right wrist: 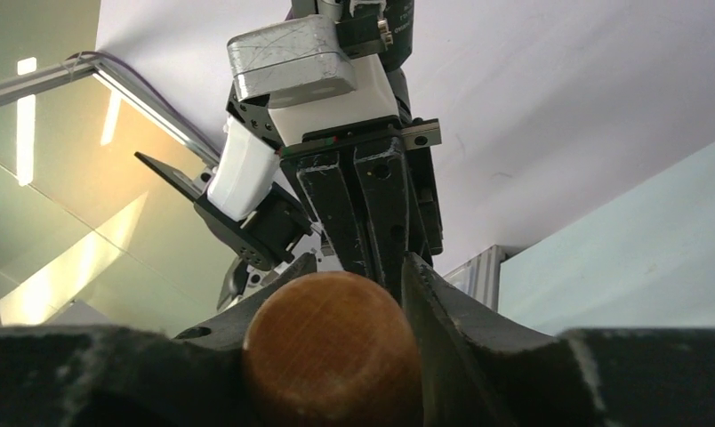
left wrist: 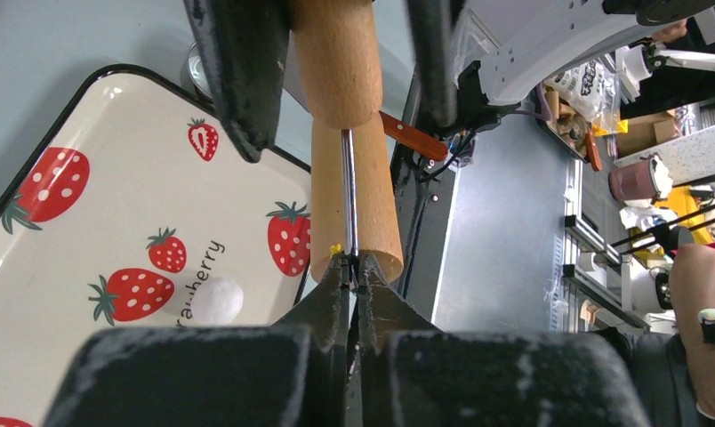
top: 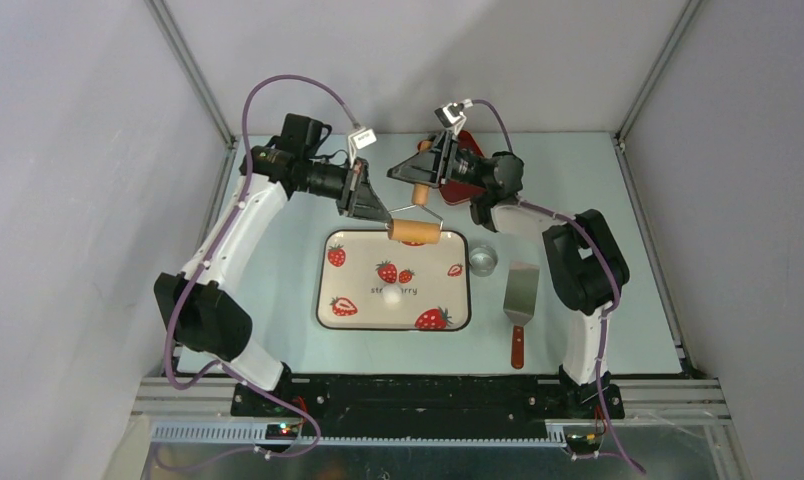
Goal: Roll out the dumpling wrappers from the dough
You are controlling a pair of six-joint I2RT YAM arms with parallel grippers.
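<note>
A wooden roller [top: 415, 231] on a wire frame hangs over the tray's back edge, its handle upright. My right gripper [top: 420, 166] is shut on that handle, whose end [right wrist: 332, 347] fills the bottom of the right wrist view. My left gripper [top: 376, 208] is shut at the roller's metal frame; in the left wrist view its tips meet at the rod below the handle [left wrist: 334, 62], though whether they grip it is unclear. A small white dough ball [top: 392, 294] lies on the strawberry tray [top: 343, 280].
A red container [top: 463, 190] stands at the back, partly under my right arm. A clear cup [top: 483, 260] and a spatula [top: 520, 295] with wooden handle lie right of the tray. The table's front strip is clear except for the spatula's handle.
</note>
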